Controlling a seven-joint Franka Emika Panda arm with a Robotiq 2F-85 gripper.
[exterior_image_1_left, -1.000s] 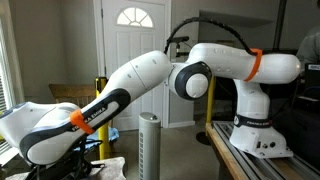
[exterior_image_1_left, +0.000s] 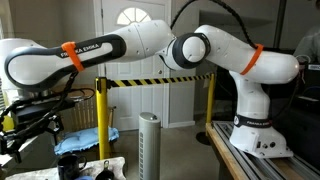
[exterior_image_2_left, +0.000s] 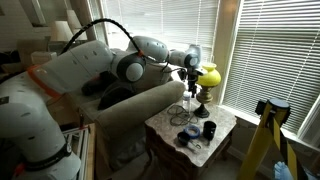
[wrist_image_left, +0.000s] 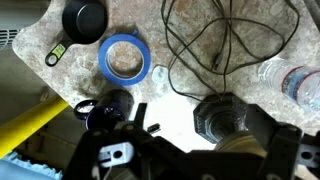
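Observation:
My gripper stands open above a tabletop, with its dark fingers wide apart at the bottom of the wrist view. No object is held between them. Below the fingers is a dark many-sided piece (wrist_image_left: 218, 118), with a brownish-gold round edge partly hidden by the gripper. A black mug (wrist_image_left: 110, 108) sits near the left finger, and a blue tape roll (wrist_image_left: 124, 59) lies above it. Farther up is a small black pan (wrist_image_left: 85, 20). A dark cable (wrist_image_left: 228, 45) loops across the top, and a clear bottle (wrist_image_left: 301, 86) lies at the right.
The patterned table (exterior_image_2_left: 219, 149) stands by the blinds. A lamp with a yellow shade (exterior_image_2_left: 208, 76) on a dark base rises near my gripper. A grey cylinder (exterior_image_1_left: 149, 145) stands beside the table, and a yellow post (exterior_image_2_left: 258, 145) is at the near right.
In exterior view 1 the arm's far end has risen from low over the table. The black mug, hidden behind it a second ago, now shows.

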